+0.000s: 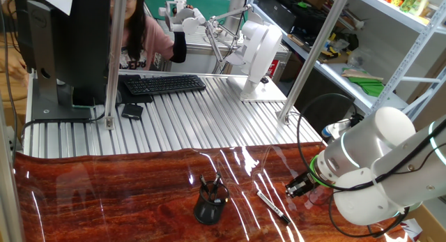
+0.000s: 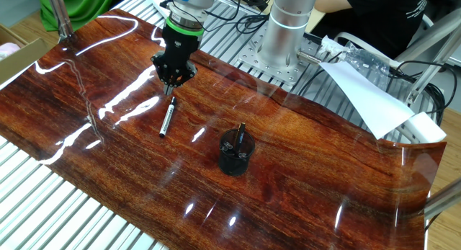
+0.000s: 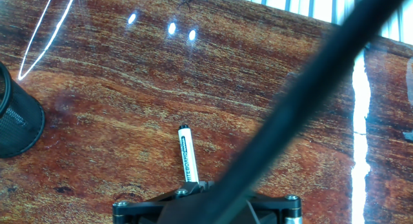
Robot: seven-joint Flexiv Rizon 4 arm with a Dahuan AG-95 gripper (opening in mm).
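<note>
A white whiteboard marker with a black cap (image 1: 272,207) lies on the glossy wood-grain table cover. In exterior view 2 the marker (image 2: 167,119) rests just in front of my gripper (image 2: 168,89), which points down above the cover. My gripper appears shut, its fingertips together at the middle, and nothing shows between them. The fingertips hide the near end of the marker (image 3: 188,153) in the wrist view. A black mesh pen cup (image 2: 235,162) stands upright with pens in it, apart from the marker; the cup (image 3: 19,124) is at the left edge of the wrist view.
A dark cable (image 3: 310,88) crosses the wrist view and covers part of the gripper. Beyond the cover (image 1: 104,193) stand a keyboard (image 1: 164,84), a monitor (image 1: 77,47) and a white device with jointed arms (image 1: 261,57). Much of the cover is bare. A person sits behind the table.
</note>
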